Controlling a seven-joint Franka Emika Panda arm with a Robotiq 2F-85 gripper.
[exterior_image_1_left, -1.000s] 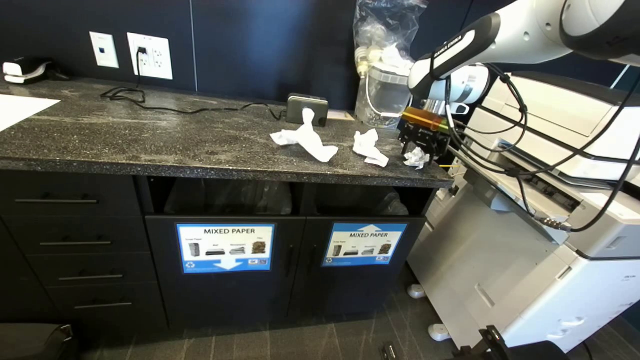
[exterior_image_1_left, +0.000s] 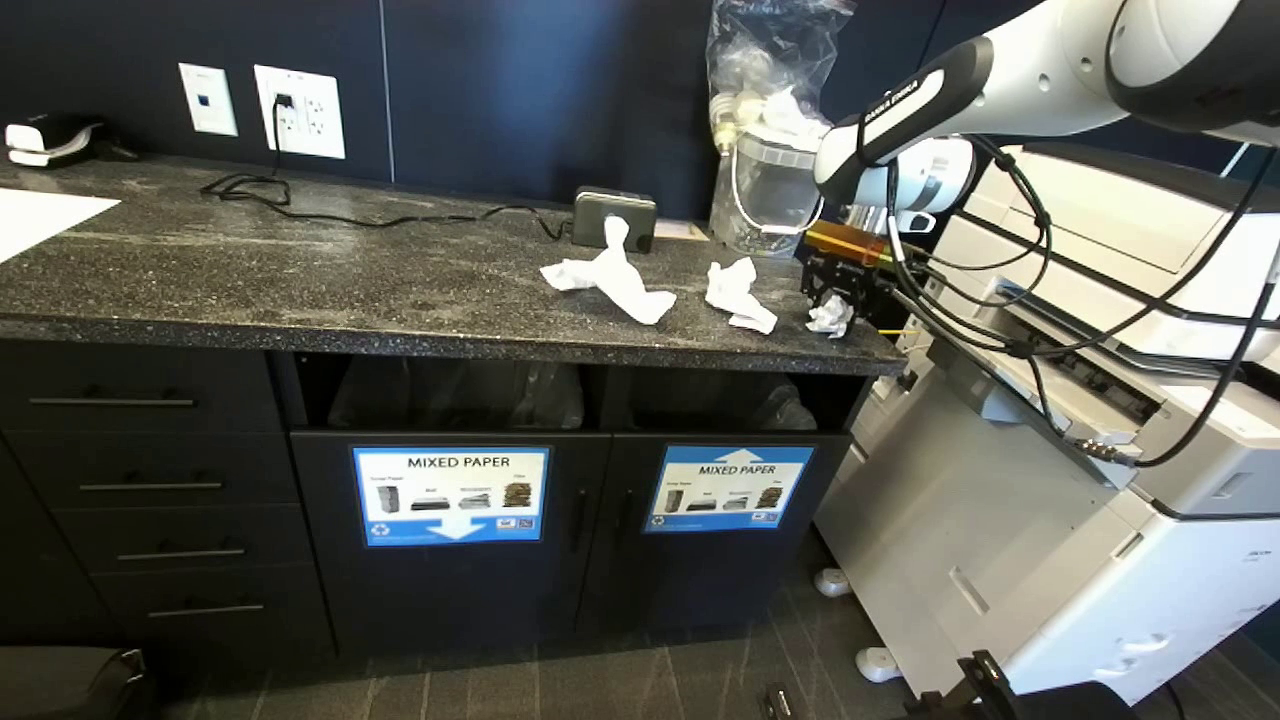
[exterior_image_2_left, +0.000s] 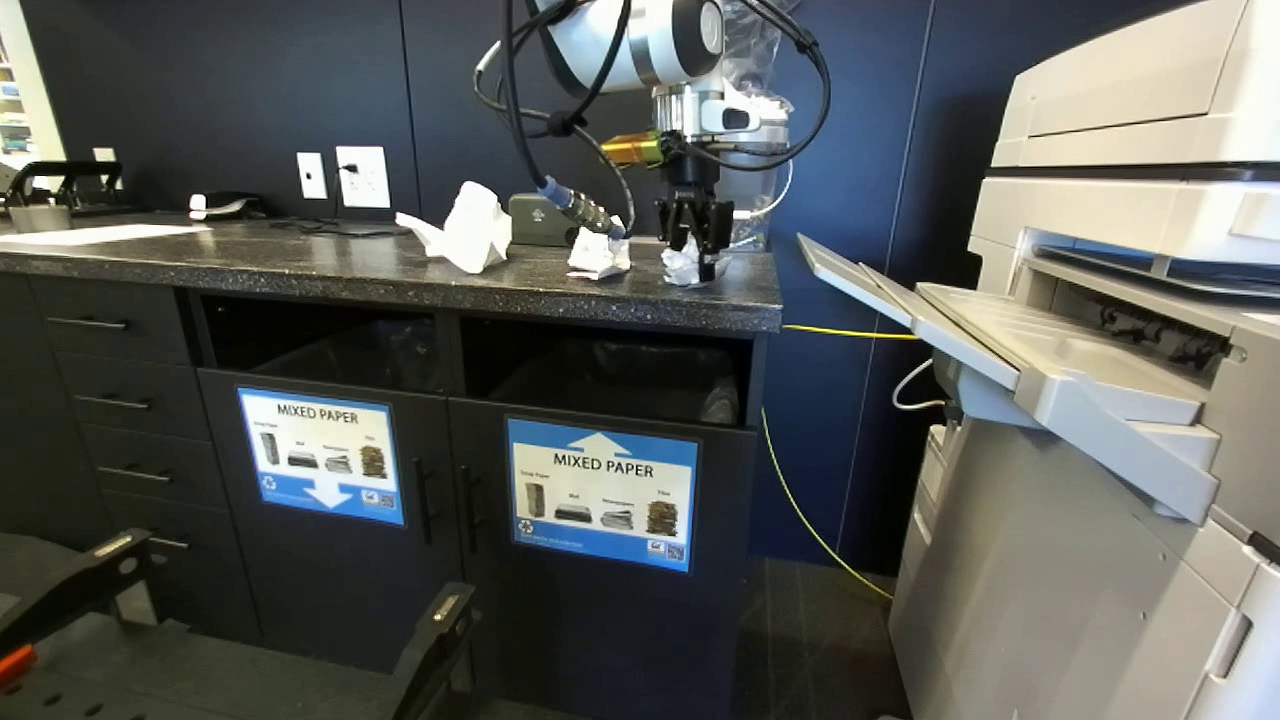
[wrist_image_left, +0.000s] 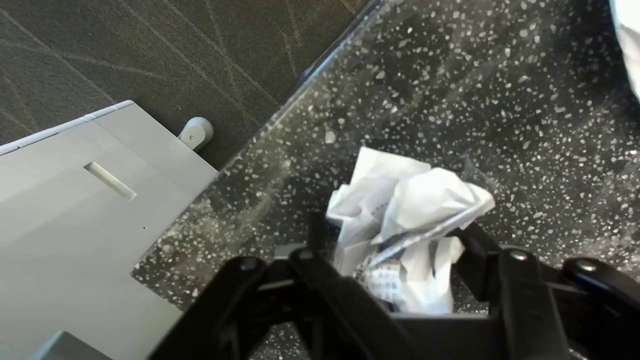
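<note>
On the right end of the dark speckled countertop lies a crumpled white paper (wrist_image_left: 414, 210) with some print on it. My gripper (exterior_image_2_left: 693, 252) points down over this paper, one finger on each side of it. In the wrist view the black fingers (wrist_image_left: 477, 243) stand part open around the paper, with the right one close against it. Whether both fingers touch it is hard to tell. A second crumpled paper (exterior_image_1_left: 739, 295) rests to the left, and a larger crumpled paper (exterior_image_1_left: 618, 278) lies farther left.
Behind the papers stand a small dark box (exterior_image_1_left: 614, 220) and a clear bucket (exterior_image_1_left: 768, 192) with a plastic bag. Below the counter are two open bin slots (exterior_image_2_left: 606, 372) above signs reading MIXED PAPER. A large printer (exterior_image_1_left: 996, 504) stands right of the counter's end.
My gripper has come down slightly and its fingers have drawn closer together around the rightmost paper. The other two papers have not moved.
</note>
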